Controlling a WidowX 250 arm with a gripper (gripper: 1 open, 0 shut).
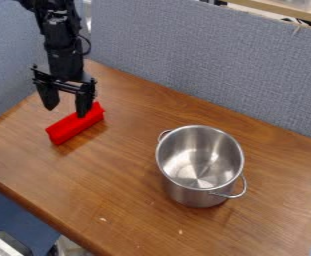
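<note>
A black robot gripper [66,99] hangs at the upper left, its two fingers spread open with nothing seen between them. Just below it, a red elongated block [72,126] lies diagonally on the wooden table [131,200]; the fingers appear above its far end, though whether they touch it cannot be told. A steel pot [198,160] with two side handles stands upright to the right.
Grey padded walls [211,70] border the table at the back and left. The middle and front of the tabletop are clear. A pale shelf edge shows at the top right, outside the work surface.
</note>
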